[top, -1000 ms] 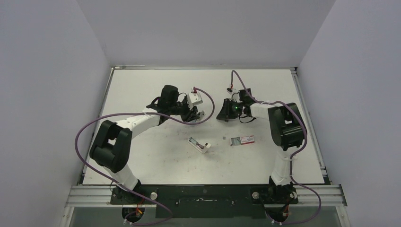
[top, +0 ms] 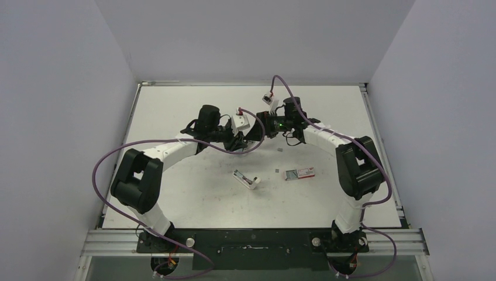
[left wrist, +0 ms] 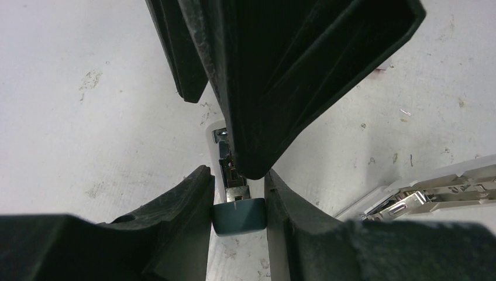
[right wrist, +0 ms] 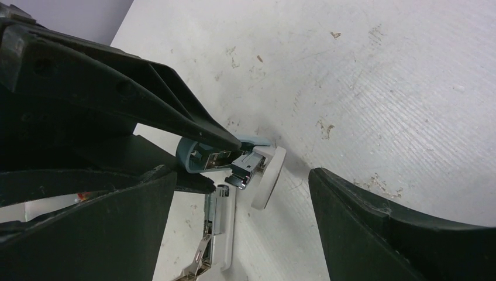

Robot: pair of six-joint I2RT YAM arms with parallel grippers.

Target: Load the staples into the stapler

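My left gripper [top: 237, 143] is shut on a small stapler with a teal end, its white-and-metal body [right wrist: 263, 175] showing between and beyond the fingers in the right wrist view. My right gripper [top: 260, 132] stands open right over the stapler, its fingers either side of it in the right wrist view and looming dark above it in the left wrist view. A second white stapler [top: 246, 180] lies opened on the table, its metal channel [left wrist: 403, 205] showing.
A red-and-grey staples box [top: 299, 174] lies to the right of the loose stapler. Small grey pieces [top: 280, 149] lie near it. The front and left of the white table [top: 193, 205] are mostly clear.
My right gripper has risen and moved left to meet the left gripper at the stapler. My left gripper has stayed in place.
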